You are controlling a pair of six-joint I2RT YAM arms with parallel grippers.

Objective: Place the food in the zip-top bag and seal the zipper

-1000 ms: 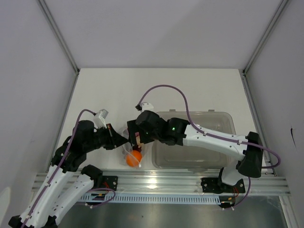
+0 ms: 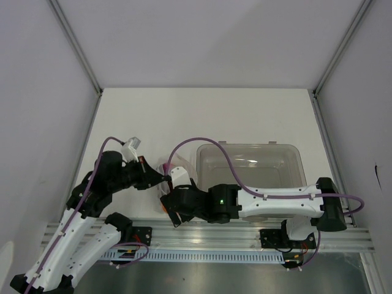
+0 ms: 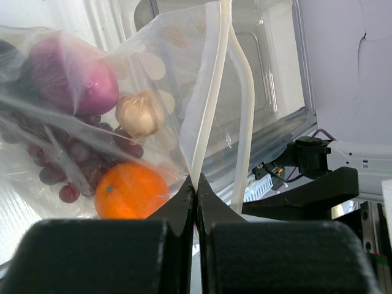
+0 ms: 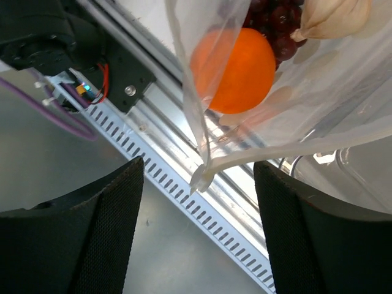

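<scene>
The clear zip top bag [image 3: 202, 79] lies with its mouth gaping between two pale zipper strips. Inside are an orange [image 3: 131, 191], dark grapes [image 3: 79, 153], a garlic bulb [image 3: 139, 114] and a purple-skinned vegetable [image 3: 73, 76]. My left gripper is shut on the bag's rim, where one strip runs into its fingertips. A corner [image 4: 202, 177] of the bag's mouth, where the strips meet, sits between the parted fingers of my right gripper, with space on both sides. In the top view the right arm hides most of the bag.
An empty clear plastic container [image 2: 251, 150] stands right of the bag, partly under the right arm. The back of the white table [image 2: 202, 113] is clear. A metal rail [image 2: 202, 236] runs along the front edge.
My right gripper has moved toward the front edge, from over the bag's middle to its front corner, now covering the orange from above. The left arm has barely moved.
</scene>
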